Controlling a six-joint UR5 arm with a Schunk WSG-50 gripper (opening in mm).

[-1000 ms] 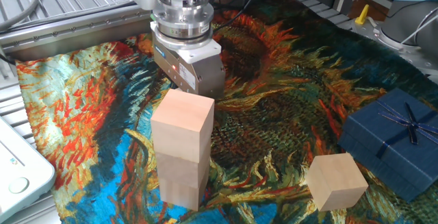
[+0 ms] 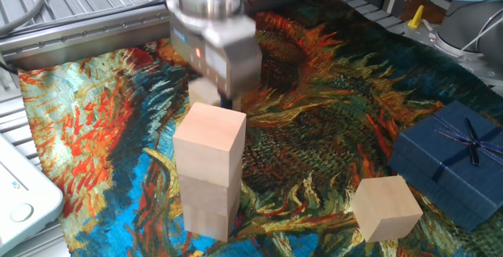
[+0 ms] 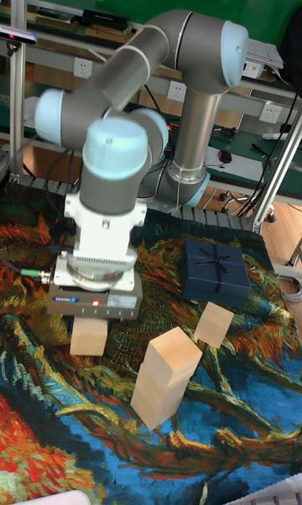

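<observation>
My gripper (image 3: 91, 326) hangs over the cloth at the left in exterior view 3, its fingers mostly hidden there. Right under its body is a pale wooden block (image 3: 88, 338), and the gripper appears shut on it. In exterior view 2 that block (image 2: 203, 92) shows only in part behind the wooden stack, with a dark finger (image 2: 226, 100) at its right side. The stack (image 2: 208, 151) stands upright, three blocks high, nearer that camera than the gripper. Another wooden block (image 2: 387, 209) lies alone on the cloth to its right.
A dark blue gift box (image 2: 449, 161) with a ribbon sits at the right, close to the lone block. A white device (image 2: 23, 190) stands at the left edge. Patterned cloth (image 2: 94, 123) covers the table, with free room left of the stack.
Over the last second the gripper has moved up, blurred by motion. A block and a dark finger, hidden before, now show below its body behind the stack. The other objects have stayed put.
</observation>
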